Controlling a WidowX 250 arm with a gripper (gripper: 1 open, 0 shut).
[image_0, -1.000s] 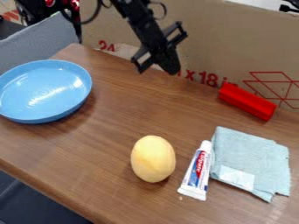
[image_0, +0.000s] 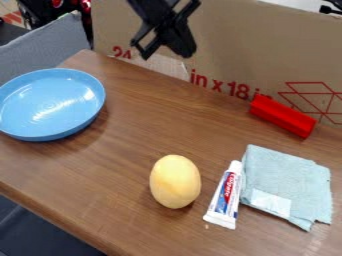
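Note:
My black gripper (image_0: 160, 42) hangs high at the top centre, in front of the cardboard; it looks shut, with nothing visible in it. Below on the wooden table lie a blue plate (image_0: 51, 100) at the left, a yellow potato-like object (image_0: 175, 182) at the front centre, a white toothpaste tube (image_0: 225, 195), a red cylinder (image_0: 281, 115) near the back right and a folded light blue cloth (image_0: 287, 185).
A cardboard wall (image_0: 241, 50) printed in red runs along the back of the table. A grey padded item (image_0: 40, 48) is at the back left. The table's middle is clear.
My gripper has risen and moved left, away from above the table's back middle. The objects on the table have not moved.

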